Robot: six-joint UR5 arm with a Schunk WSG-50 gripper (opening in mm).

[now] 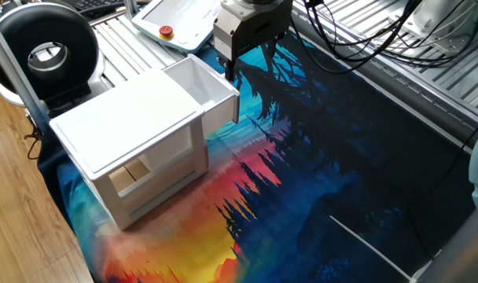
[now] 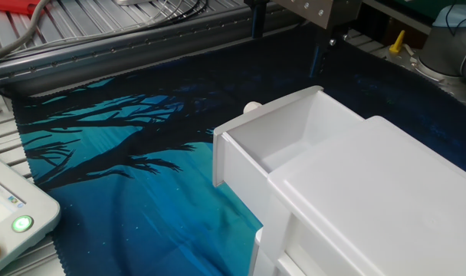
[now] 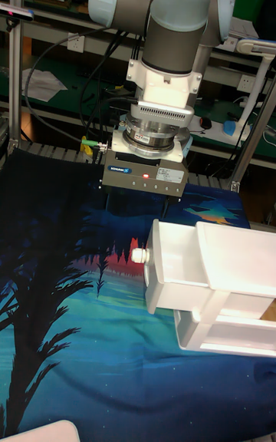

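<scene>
A white drawer cabinet (image 1: 129,118) stands on the printed cloth, its top drawer (image 1: 204,90) pulled out. The drawer's inside looks empty in the views from the sides. On the drawer front is a round white knob (image 3: 139,255), also visible in exterior view 2 as a small knob (image 2: 252,107). My gripper (image 2: 290,54) hangs above the cloth beyond the drawer front, apart from the knob. Its two dark fingers (image 2: 323,55) stand well apart, and I see nothing between them. In exterior view 3 the gripper body (image 3: 145,176) hides part of the cloth behind it.
A teach pendant with a red stop button (image 1: 167,31) lies at the table's edge. Black cables (image 1: 365,51) loop near the arm. A black round device (image 1: 44,53) stands behind the cabinet. Much of the cloth (image 1: 341,181) is clear, apart from a thin pale cable.
</scene>
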